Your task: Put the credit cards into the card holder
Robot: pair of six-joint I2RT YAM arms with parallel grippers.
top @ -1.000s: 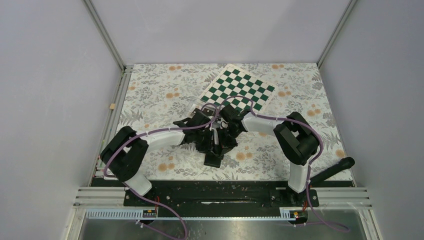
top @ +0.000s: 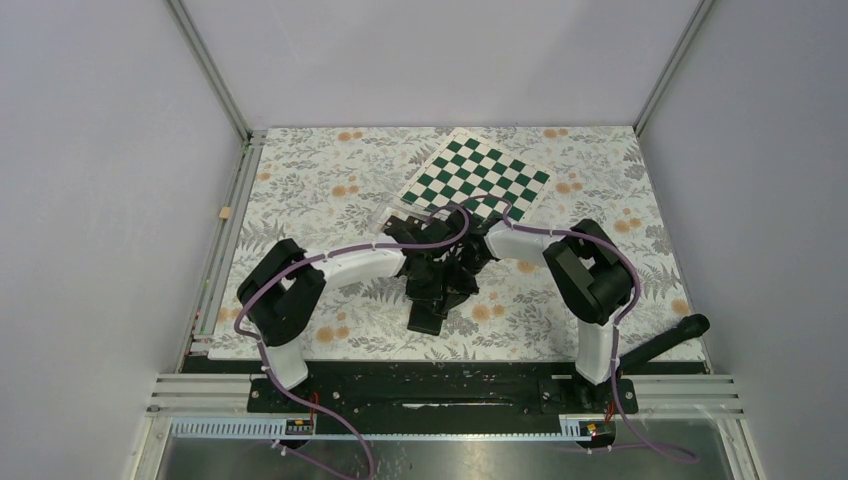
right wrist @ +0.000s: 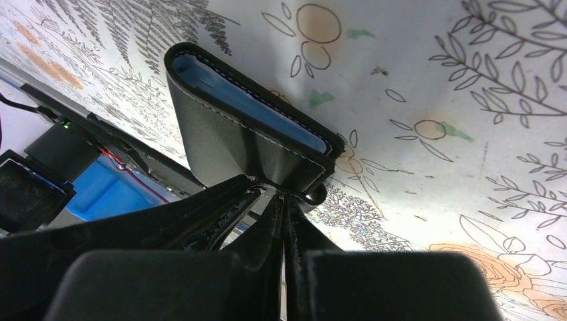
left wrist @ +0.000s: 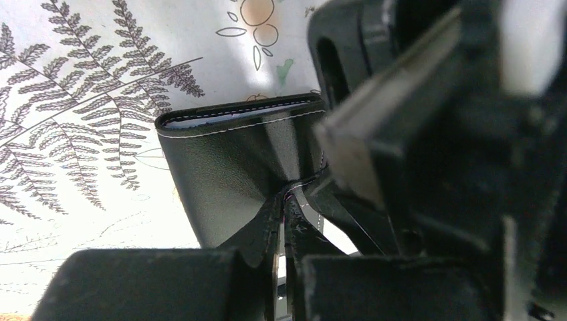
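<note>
The black leather card holder (left wrist: 227, 160) with white stitching lies on the patterned table, also seen near the front edge in the top view (top: 425, 320). Its slot gapes slightly; a pale surface (right wrist: 254, 100) shows inside, card or lining I cannot tell. My left gripper is shut at the holder's stitched edge, with nothing seen between its fingers. Close beside it, my right gripper is shut as well, its tips against that same side; whether they pinch the thin edge is hidden. I make out no loose credit card.
Behind the grippers, a small pale tray with dark parts (top: 402, 222) is partly covered by the left arm. A green-and-white checkered board (top: 475, 175) lies at the back. Both arms crowd the middle; the table's left side is clear, but a long black object lies at the right front corner.
My left arm has moved to the right and now overlaps the right gripper in the top view. A pale strip seen between the grippers earlier is no longer visible. The right arm barely moved.
</note>
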